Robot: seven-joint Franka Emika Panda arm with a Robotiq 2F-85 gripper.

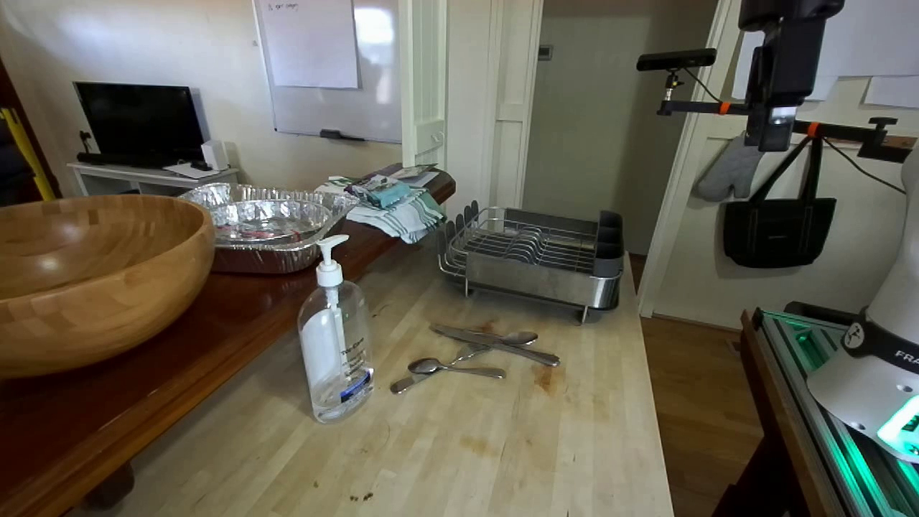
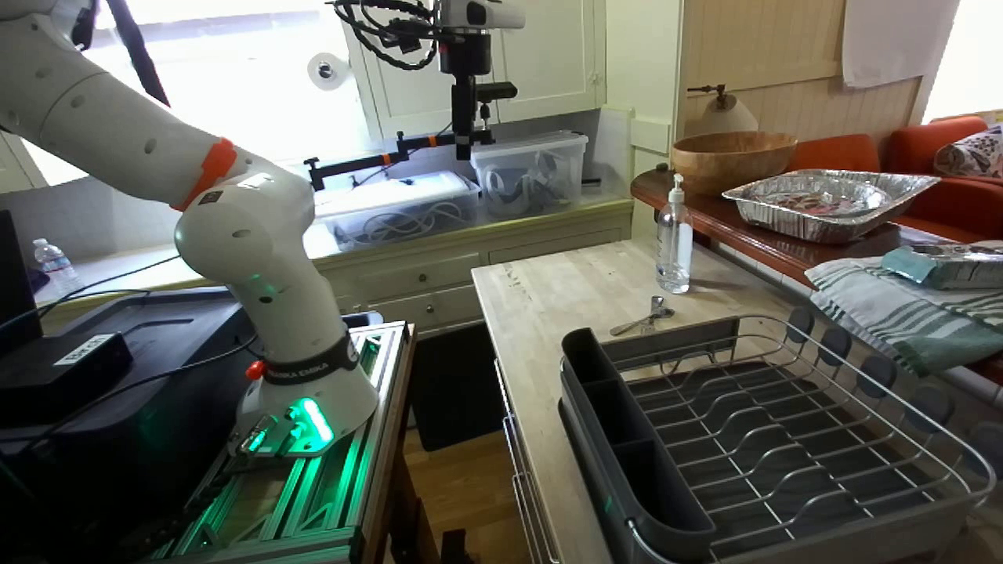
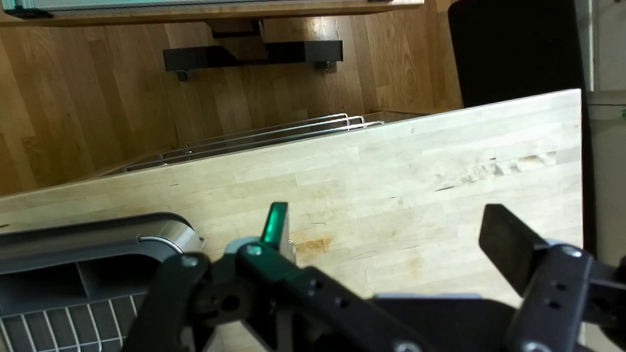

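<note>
My gripper is open, its two fingers wide apart over bare tabletop with nothing between them. In exterior view 2 the gripper point(image 2: 463, 122) hangs high in the air, well clear of the table. Several pieces of metal cutlery point(image 1: 472, 353), among them spoons and a knife, lie crossed in a loose pile at the middle of the wooden table point(image 1: 551, 448). Beyond them stands a dish rack point(image 1: 534, 276); its dark cutlery holder point(image 2: 639, 432) has compartments that look empty. A clear pump bottle point(image 1: 337, 362) stands upright beside the cutlery.
On the raised brown ledge are a large wooden bowl point(image 1: 103, 284), foil trays point(image 1: 297, 228) and a striped cloth point(image 1: 413, 220). A floor gap point(image 1: 698, 413) separates the table from the robot's base. The table's front part is clear.
</note>
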